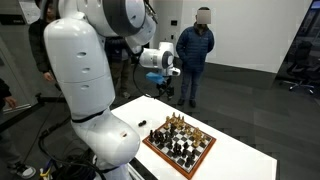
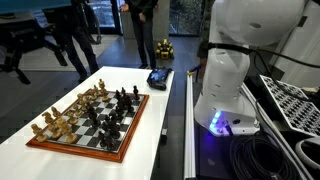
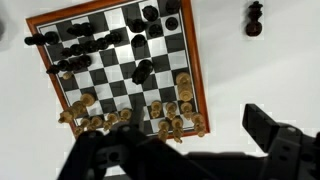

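Observation:
A wooden-framed chessboard (image 1: 208,151) rests on the white table, with light and dark pieces standing on it. In the wrist view its frame (image 3: 200,80) fills the left half, dark pieces (image 3: 152,14) toward the top and light pieces (image 3: 176,124) along the bottom. One dark piece (image 3: 144,70) stands mid-board. Another dark piece (image 3: 254,18) is off the board on bare table; whether it is upright is hard to tell. Above the board my gripper hangs open, fingers wide apart and nothing between them. Its fingers partly cover the lower part of the wrist view.
White tabletop (image 1: 240,160) lies free to the right of the board in exterior view 1. A person (image 1: 195,50) stands behind the table. In exterior view 2 a small dark device (image 2: 158,77) sits near the table's far edge, beside the robot's white base column (image 2: 220,60).

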